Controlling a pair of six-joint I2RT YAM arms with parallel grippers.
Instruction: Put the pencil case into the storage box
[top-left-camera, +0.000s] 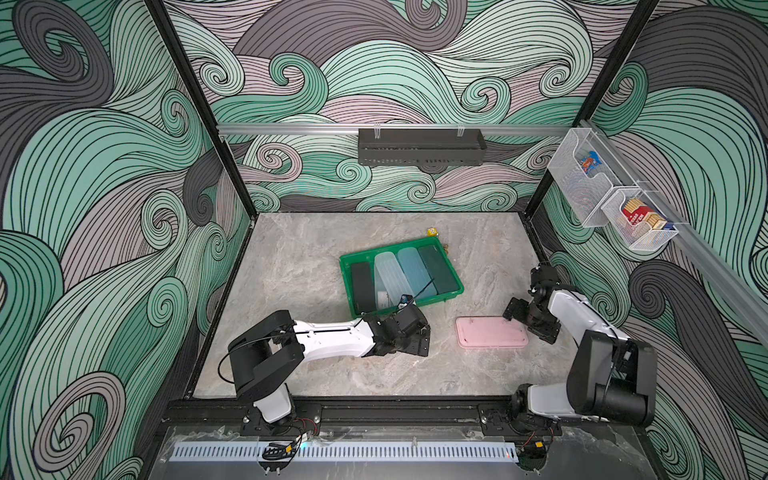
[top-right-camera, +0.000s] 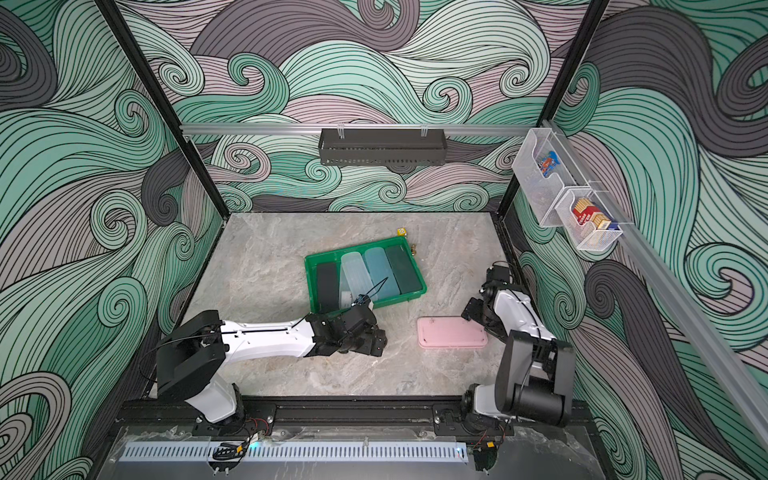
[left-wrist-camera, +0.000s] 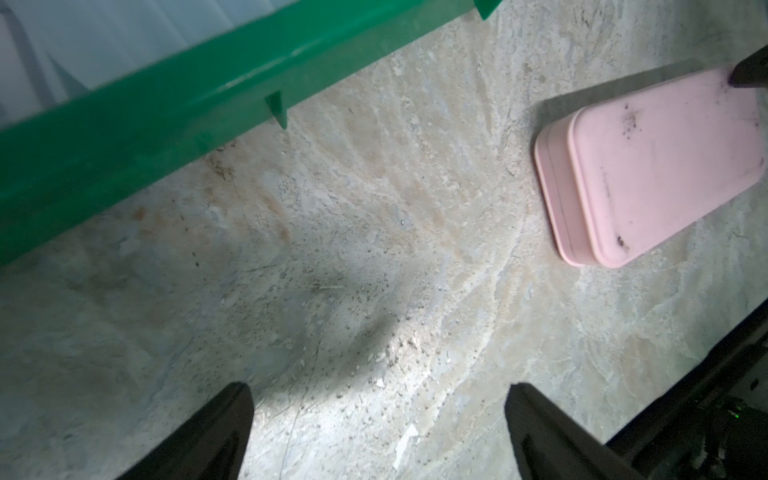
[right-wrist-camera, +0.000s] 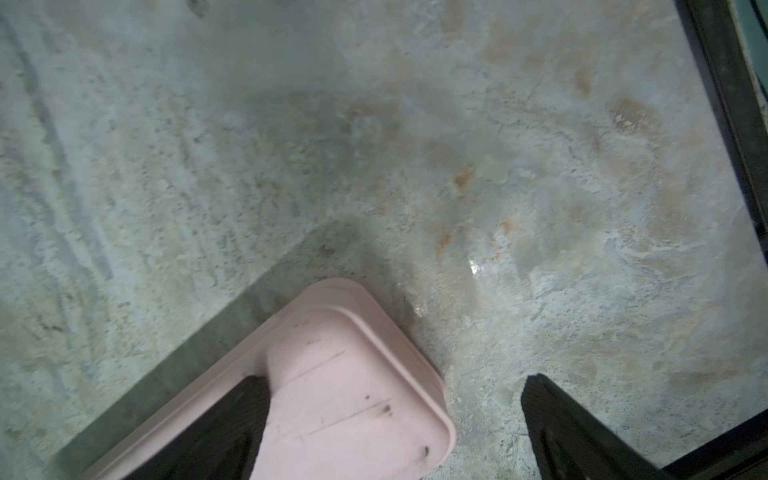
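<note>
The pink pencil case lies flat on the table, right of my left gripper. Beyond them stands the green storage box, its near wall crossing the left wrist view. My left gripper is open above bare table, apart from both case and box. Open too is my right gripper, over the case's right end. In the right wrist view one finger overlaps the pink lid while the other is past its edge over bare table; whether anything touches cannot be told.
Several long cases fill the box, among them a black one, a clear one and a blue one. A small yellow item is behind the box. Table is clear in front of the pink case.
</note>
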